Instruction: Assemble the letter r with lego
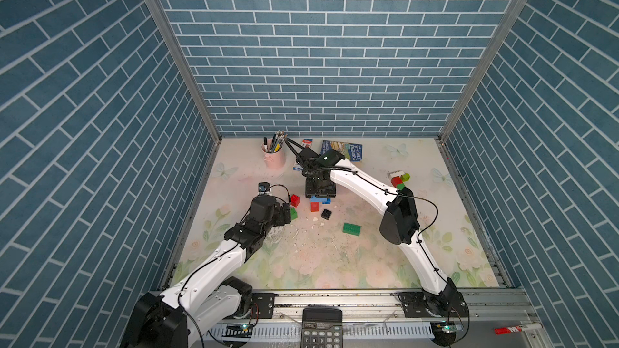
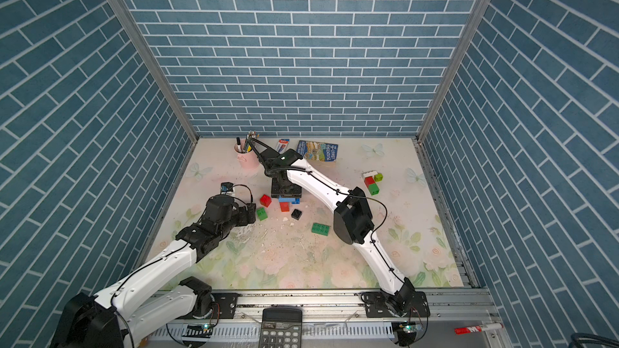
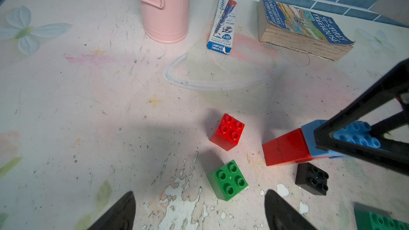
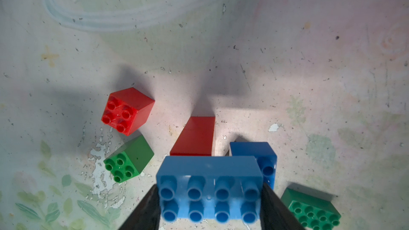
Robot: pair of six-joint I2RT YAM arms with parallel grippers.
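Observation:
My right gripper is shut on a light blue brick (image 4: 208, 168) with two rows of studs, gripped across its ends. Directly under and beside that brick in the right wrist view is a red stack (image 4: 196, 136), partly covered; in the left wrist view the red stack (image 3: 285, 148) meets the blue brick's lower side, but I cannot tell whether they are joined. A darker blue brick (image 4: 254, 153) shows just right of the red stack. My left gripper stands open, fingers apart and empty, with a green brick (image 3: 227, 180) ahead of it.
A loose red brick (image 3: 228, 132) stands beyond the green one. A small black brick (image 3: 312, 178) and a long green brick (image 4: 311, 208) lie at the front. At the back are a pink pen bucket (image 1: 274, 156) and a book (image 1: 342, 149). The front table is otherwise clear.

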